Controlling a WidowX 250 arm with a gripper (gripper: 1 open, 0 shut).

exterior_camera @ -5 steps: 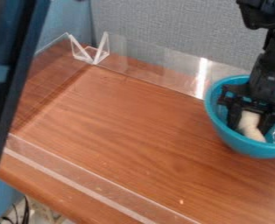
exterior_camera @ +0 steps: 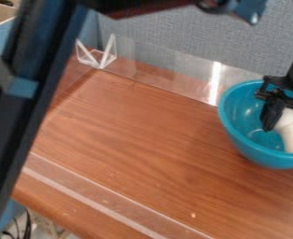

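Note:
A turquoise bowl (exterior_camera: 249, 140) sits at the right side of the wooden table. Inside it is a pale, elongated object (exterior_camera: 291, 137), tilted up toward my black gripper (exterior_camera: 281, 109), which is shut on its upper end at the right edge of the view. The fingertips are dark and partly hard to make out against the bowl.
The wooden table (exterior_camera: 124, 159) is clear in the middle. A clear plastic barrier with a white bracket (exterior_camera: 97, 56) runs along the back. A large dark arm structure (exterior_camera: 22, 93) fills the left foreground.
My gripper has risen and shifted right with the pale object, which now stands more tilted. The dark structure on the left has swung further into view across the top.

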